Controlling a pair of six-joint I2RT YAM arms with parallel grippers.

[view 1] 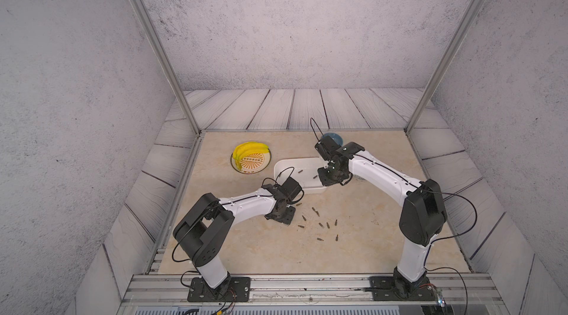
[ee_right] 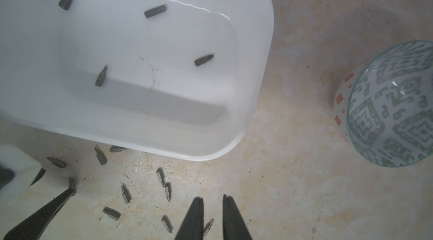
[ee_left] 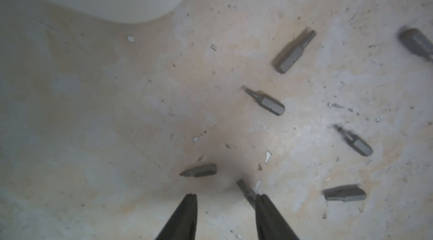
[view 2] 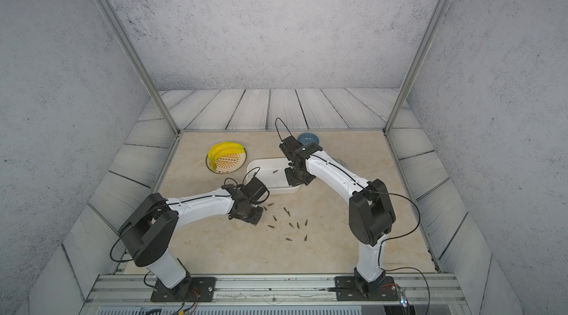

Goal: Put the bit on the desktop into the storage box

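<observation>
Several dark metal bits [ee_left: 270, 104] lie scattered on the desktop in front of the white storage box [ee_right: 212, 153]. Inside the box rest several more bits, among them a pointed one [ee_right: 204, 59]. My left gripper is open, low over the desktop at the left of the scattered bits. One bit [ee_left: 245, 189] shows partly behind its right finger, and another bit [ee_left: 205, 170] lies just ahead of the left one. Over the box's right end is my right gripper, its fingers apart; a bit [ee_right: 208, 227] seen through the gap lies on the desktop beyond.
Behind the right arm stands a blue bowl [view 1: 334, 137]. A patterned bowl [ee_right: 392, 104] is right of the box. At the back left, a plate [view 1: 253, 169] holds yellow bananas [view 1: 251, 150]. The desktop's front right is clear.
</observation>
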